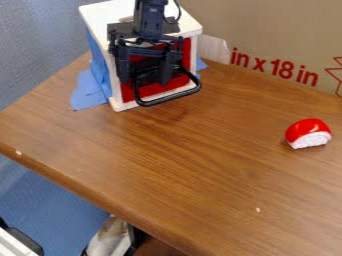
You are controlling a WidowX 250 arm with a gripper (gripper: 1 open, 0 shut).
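Observation:
My black gripper [150,72] is at the top of the view, in front of a white and red box-like object [100,18] on a blue sheet [90,92]. Its fingers are hard to make out against the dark frame and red panel, so I cannot tell how they stand. A small red object with a white lower part [307,132] lies on the wooden table at the right.
The wooden table [174,180] is clear through its middle and front. A cardboard panel [281,35] with red printing stands behind it. The table's left edge runs diagonally, with blue flooring and other items below.

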